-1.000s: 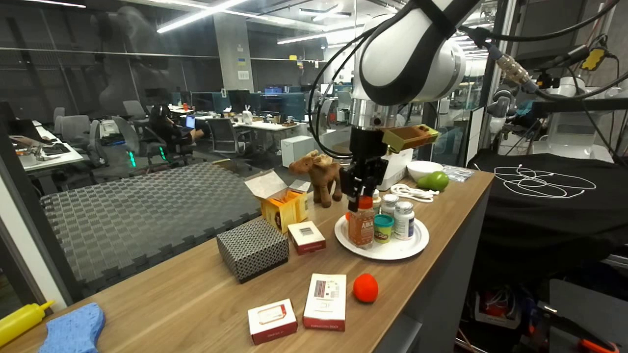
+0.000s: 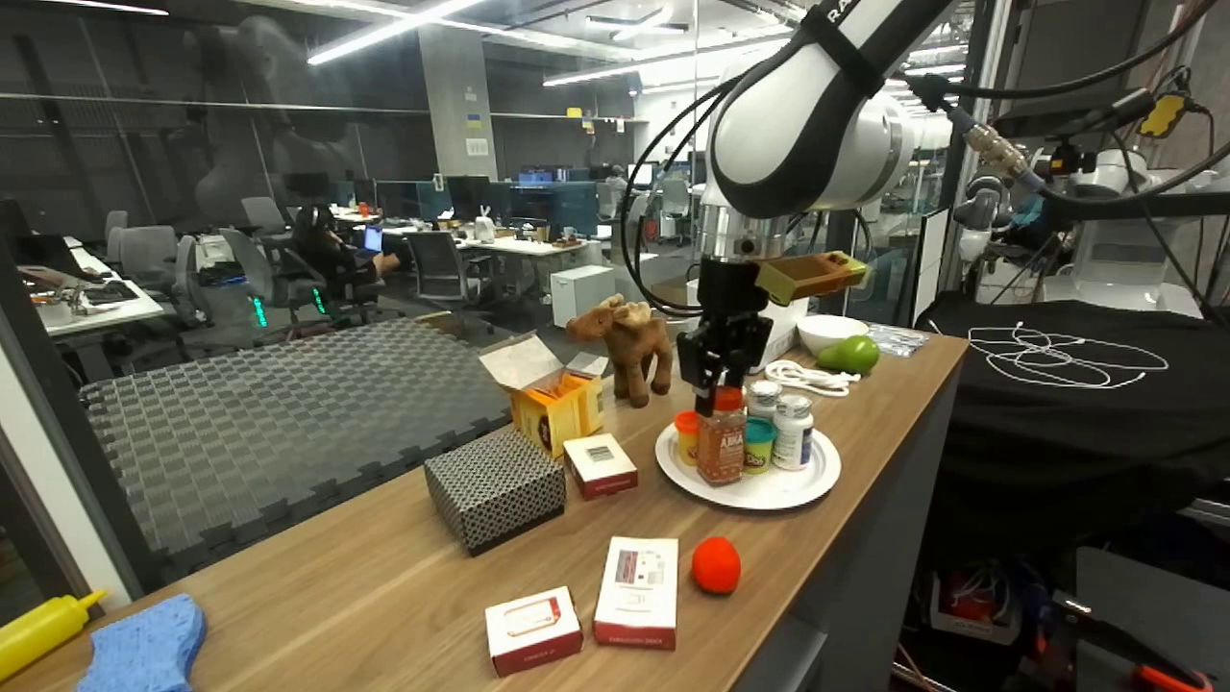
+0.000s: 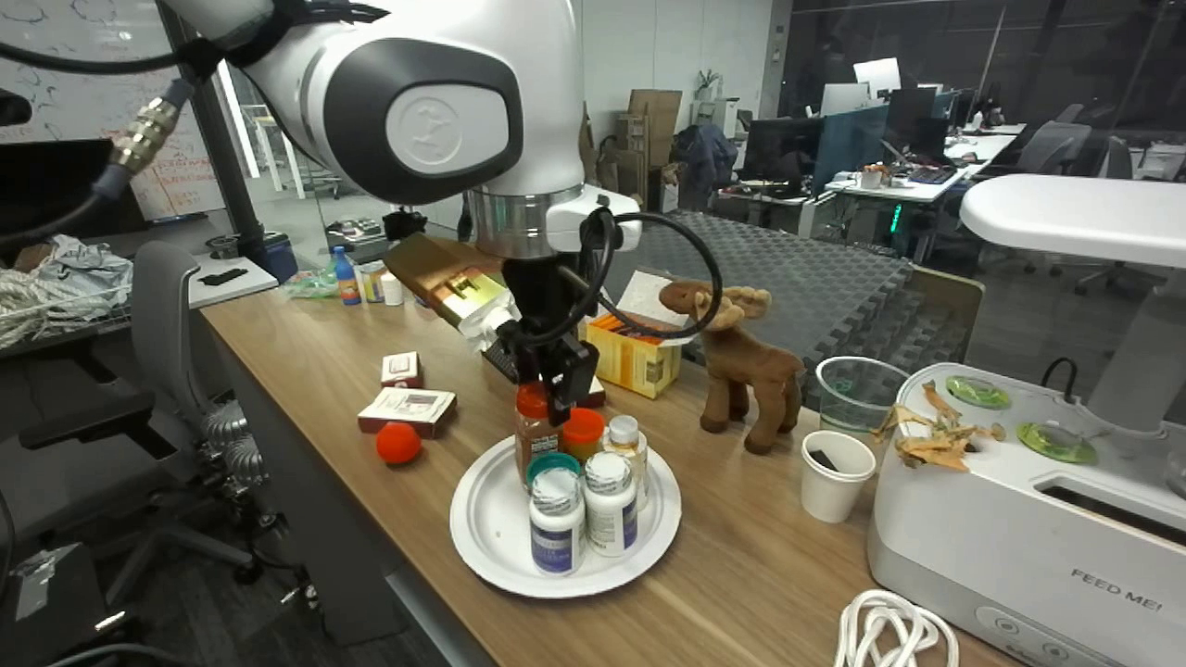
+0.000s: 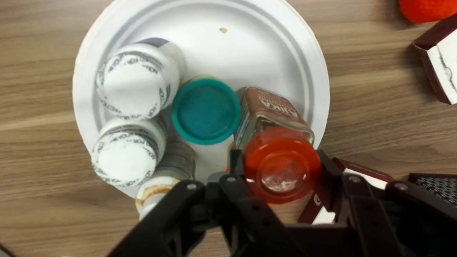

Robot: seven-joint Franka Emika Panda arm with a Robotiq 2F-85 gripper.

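Observation:
A spice jar with a red cap [image 4: 282, 167] and a brown AJIKA label stands at the edge of the group on the white paper plate [image 2: 761, 498]. My gripper is shut on its cap, one finger on each side. Right beside the jar is a teal-lidded tub [image 4: 206, 111]. An orange-lidded tub [image 3: 583, 432] stands close by, mostly hidden under the gripper in the wrist view. Two white bottles [image 3: 556, 522] and a smaller white-capped bottle [image 3: 624, 445] share the plate. Whether the jar's base touches the plate is hard to tell.
A red ball [image 2: 716, 565] and several small white-and-maroon boxes [image 2: 637, 588] lie in front of the plate. A patterned box [image 2: 496, 490], a yellow box [image 2: 556, 409] and a plush moose [image 2: 628, 346] stand beyond. A blue sponge and a yellow bottle lie at the left.
My gripper and the jar have moved slightly to the right in exterior view 1. The teal-lidded tub has shifted right a little too. The orange-lidded tub now shows more on the jar's left.

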